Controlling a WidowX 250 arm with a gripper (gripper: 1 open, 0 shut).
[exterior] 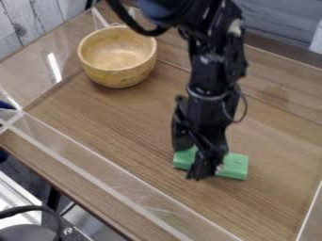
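Note:
My black gripper point(201, 152) reaches down from the top centre to low over a green rectangular block point(232, 166) on the light wooden table point(113, 141). Its fingers are open and lie over the left and middle of the block; whether they touch it is unclear.
A tan wooden bowl point(116, 56) sits at the upper left, clear of the arm. The table around the block is bare. A clear edge strip runs along the lower left, with dark cabling at the bottom left corner.

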